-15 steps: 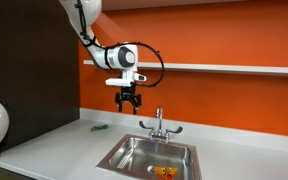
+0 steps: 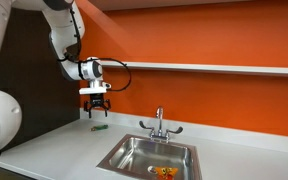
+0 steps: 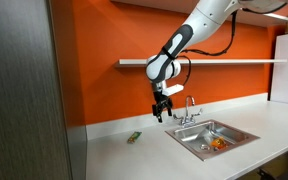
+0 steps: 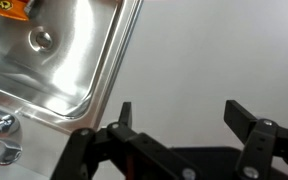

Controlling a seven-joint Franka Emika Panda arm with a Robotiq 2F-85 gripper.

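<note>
High over the counter (image 3: 139, 165), my gripper points down with its two black fingers wide apart and nothing between them. In exterior view 1 the gripper (image 2: 96, 105) appears above a small green item (image 2: 99, 127) on the counter's left part. That green item (image 3: 134, 136) also lies on bare counter in exterior view 2, left of the gripper (image 3: 162, 115). Inside the steel sink (image 2: 116, 152) rests an orange packet-like thing (image 2: 165, 173). Only a corner of the orange thing (image 4: 16, 8) enters the wrist view, at top left; the green item is out of that view.
A two-handled faucet (image 2: 159, 132) rises behind the sink. The white shelf (image 2: 214, 70) runs along the orange wall, near the arm's height. A dark panel (image 2: 34, 80) closes off the left side. Counter between green item and sink is clear.
The arm has moved left in exterior view 1, away from above the sink and toward the green item. The green and orange things stay where they were.
</note>
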